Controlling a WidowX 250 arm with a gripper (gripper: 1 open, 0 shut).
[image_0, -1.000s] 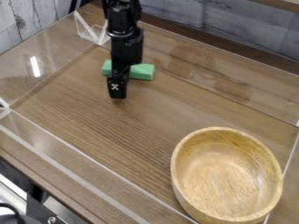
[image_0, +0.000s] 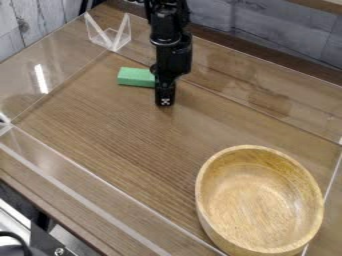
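Note:
The black robot arm reaches down from the top centre to the gripper (image_0: 164, 98), which is low on the wooden table (image_0: 120, 150). A green rectangular object (image_0: 135, 77) lies just left of the gripper, partly behind it or against it. Whether the fingers are open or shut, and whether they touch the green object, is too small and dark to tell.
A large tan round bowl (image_0: 259, 197) sits at the lower right. A clear plastic piece stands at the table's left edge, with black cables beyond the lower-left edge. The middle and left of the table are otherwise clear.
The gripper has moved to the right, from in front of the green object to its right side. More of the green object's left part now shows.

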